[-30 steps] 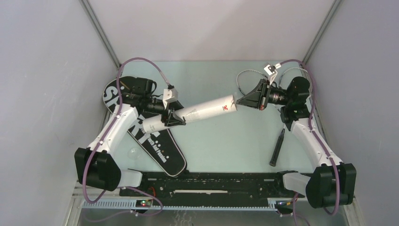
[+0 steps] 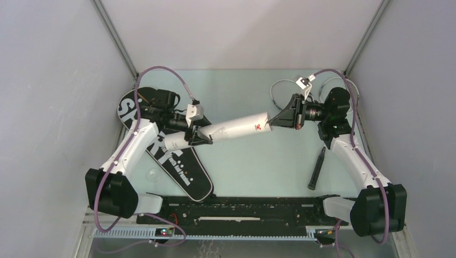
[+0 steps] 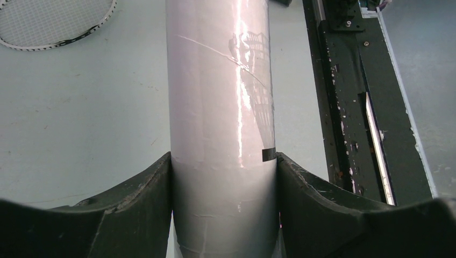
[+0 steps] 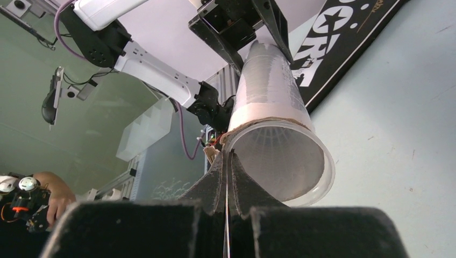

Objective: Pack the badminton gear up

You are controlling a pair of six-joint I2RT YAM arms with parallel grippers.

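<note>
A long white shuttlecock tube (image 2: pixel 236 128) is held tilted above the table, with my left gripper shut around its body. Its open end (image 4: pixel 279 161) faces my right gripper; the part of the inside that shows looks empty. The right fingertips are together at the left of that rim and appear to touch it; whether any of the thin rim is between them cannot be told. A dark racket handle (image 2: pixel 317 171) lies on the right side of the table. The black racket bag (image 2: pixel 183 166) lies flat under the left arm. A clear round cap (image 2: pixel 153 174) rests beside the bag.
Racket heads (image 2: pixel 283 81) partly show behind the right arm, mostly hidden. Bare table (image 2: pixel 253 166) lies open in the middle. A black rail (image 2: pixel 236 207) runs along the front edge. A person's hand (image 4: pixel 59 199) is far off.
My right gripper has moved slightly left, from just beside the tube's open end to its rim. The left gripper and the tube have hardly moved.
</note>
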